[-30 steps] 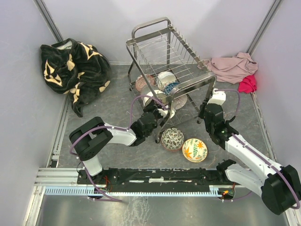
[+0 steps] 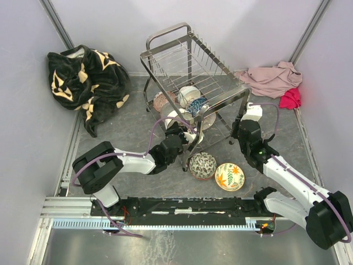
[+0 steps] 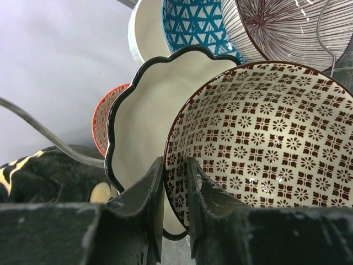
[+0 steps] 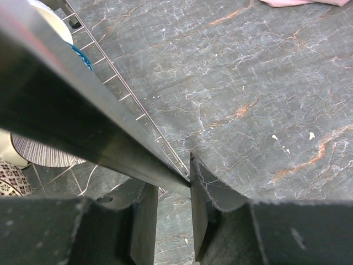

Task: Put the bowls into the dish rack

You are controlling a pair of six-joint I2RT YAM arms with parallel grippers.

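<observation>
My left gripper is shut on a brown-patterned bowl (image 3: 259,138), held inside the lower tier of the metal dish rack (image 2: 165,88). Beside it are a white scalloped bowl (image 3: 140,121), a blue-patterned bowl (image 3: 190,25) and a striped bowl (image 3: 287,27). My right gripper is shut on the rack's flat metal upright (image 4: 77,116). On the floor before the rack lie a dark-patterned bowl (image 2: 202,165) and a floral bowl (image 2: 229,176).
A dark fleece (image 2: 83,83) lies at the back left, pink cloth (image 2: 267,80) and a red cloth (image 2: 290,98) at the back right. Grey floor is clear on either side of the rack.
The rack has shifted slightly toward the left in the top view, with both grippers and the bowls in it moving a little the same way.
</observation>
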